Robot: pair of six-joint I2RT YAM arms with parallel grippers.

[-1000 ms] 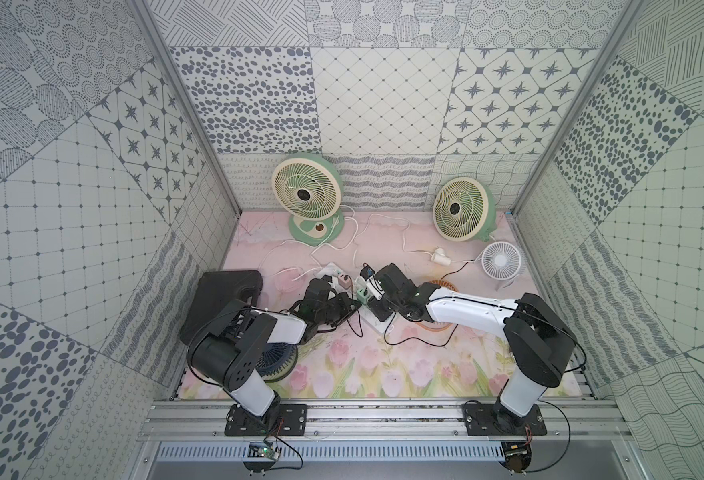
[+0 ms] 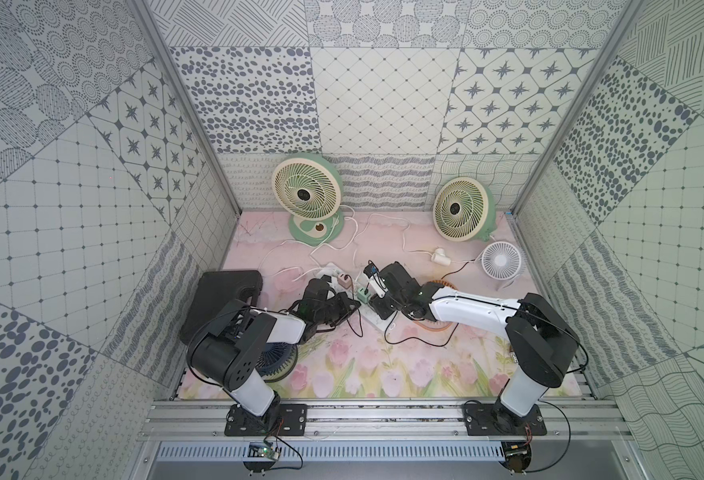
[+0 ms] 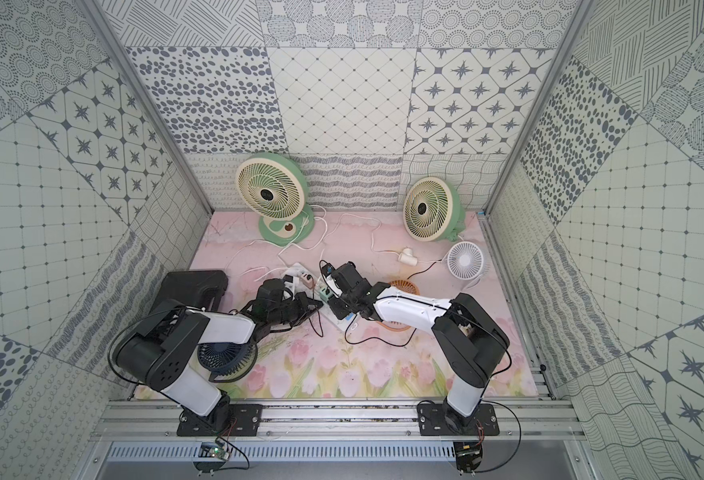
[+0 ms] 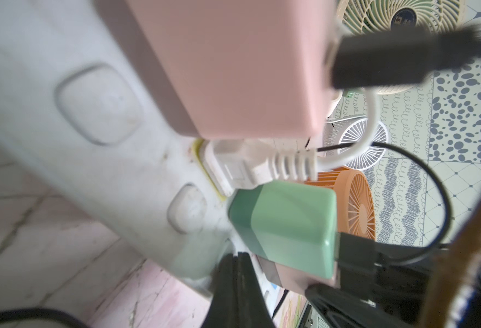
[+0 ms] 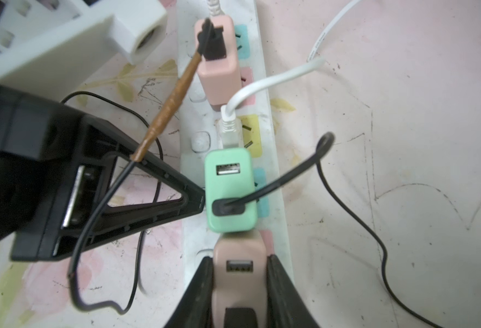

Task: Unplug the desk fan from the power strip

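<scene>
In the right wrist view the white power strip holds a row of plugs: a pink adapter, a white plug, a green adapter with a black cable, and a nearer pink adapter. My right gripper has its fingers on either side of that nearer pink adapter; whether they press on it cannot be made out. My left gripper is shut with nothing between its fingers, its tips at the strip's side beside the green adapter. Which fan each cable serves is unclear.
Two green fans and a small white fan stand towards the back. An orange fan lies beneath the right arm, a dark blue fan by the left arm. Loose cables cross the table; its front middle is clear.
In the top left view my right gripper has shifted very slightly over the strip. The left arm and the fans look unmoved.
</scene>
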